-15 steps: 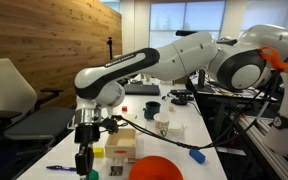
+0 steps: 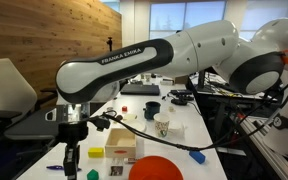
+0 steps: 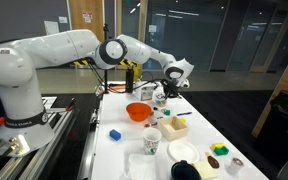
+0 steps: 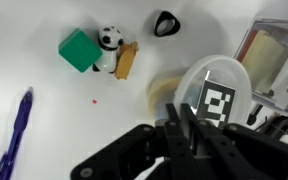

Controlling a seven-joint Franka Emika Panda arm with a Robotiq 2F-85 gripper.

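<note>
In the wrist view my gripper is shut at the edge of a white, round-rimmed thing (image 4: 187, 84), perhaps a cup. A black-and-white square marker (image 4: 218, 101) shows within its outline. A beige patch lies beside the rim; I cannot tell what it belongs to. Exterior view 1 has the gripper (image 2: 71, 162) low over the left part of the white table, its grip too small to make out. Left of the rim lie a green block (image 4: 79, 50), a black-and-white figure (image 4: 108, 48), a small tan piece (image 4: 127, 61) and a black ring-shaped item (image 4: 166, 23).
A dark blue pen (image 4: 15, 135) lies at the left of the wrist view. A light wooden tray (image 2: 121, 144), a red-orange bowl (image 2: 156, 168), a white mug (image 2: 162, 124) and a blue block (image 2: 197, 156) also occupy the table.
My arm and gripper have shifted left in exterior view 1, and the arm looks larger there. The tray, bowl and mug stay where they were.
</note>
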